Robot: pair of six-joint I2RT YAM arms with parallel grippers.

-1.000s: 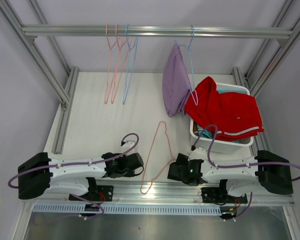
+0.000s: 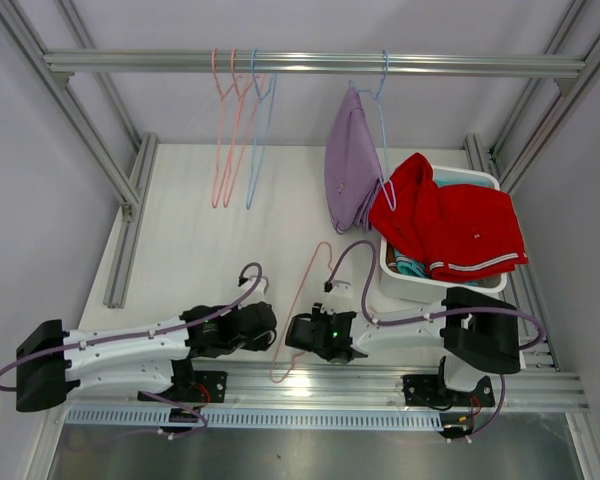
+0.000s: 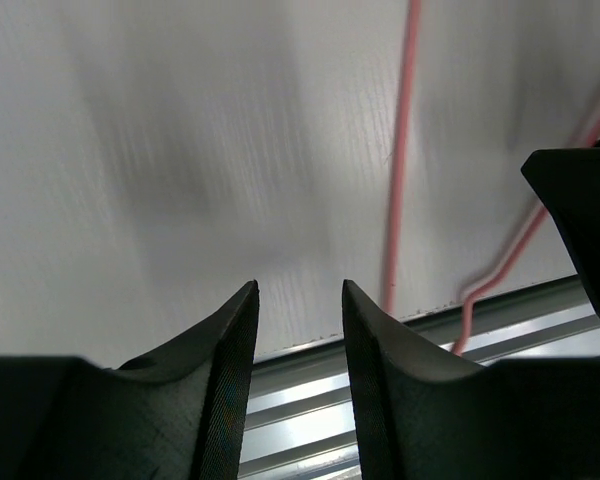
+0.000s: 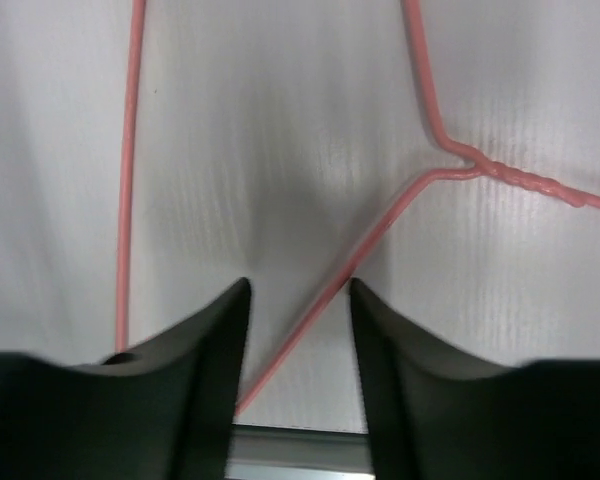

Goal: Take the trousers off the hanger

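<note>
Purple trousers hang from a blue hanger on the rail at right of centre. A pink hanger lies flat on the white floor at front centre. Over it, my right gripper points down with fingers apart around its sloping wire. My left gripper is just left of that hanger, open, with only floor between its fingers; a black part of the other arm shows at the right of its view.
A white bin holding red and teal clothes stands at right. Pink and blue empty hangers hang at the left of the rail. The middle-left floor is clear.
My right arm has moved left over the floor hanger. The left arm has shifted slightly left. The lying hanger has moved a little left at its lower end.
</note>
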